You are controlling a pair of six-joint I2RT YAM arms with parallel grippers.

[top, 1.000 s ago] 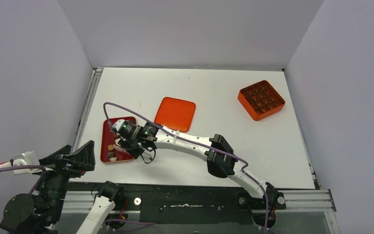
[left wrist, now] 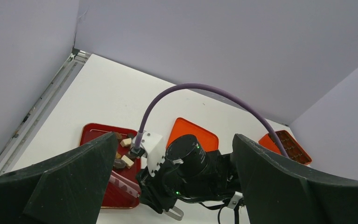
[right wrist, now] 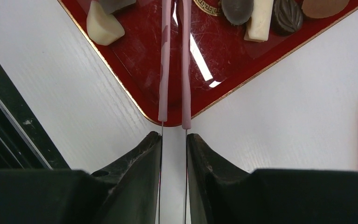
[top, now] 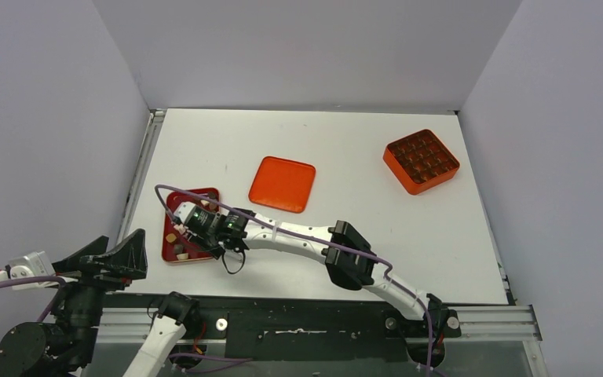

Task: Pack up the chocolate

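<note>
A red tray (top: 169, 236) with assorted chocolates sits at the table's left. My right gripper (top: 188, 224) is over it; its pink-tipped tongs reach into the tray, nearly closed, their tips at the top edge of the right wrist view, so what lies between is cut off. White (right wrist: 260, 16), dark (right wrist: 286, 16) and pale (right wrist: 103, 28) chocolates lie around them. My left gripper (top: 122, 259) hangs open off the table's front-left corner, empty. An orange box (top: 420, 161) with a compartment insert stands at the right rear.
An orange flat square lid (top: 281, 184) lies mid-table, right of the red tray. The table's back and right middle are otherwise clear. My right arm spans the front middle.
Over the last second my right gripper has shifted slightly left over the red tray. The left gripper has moved slightly.
</note>
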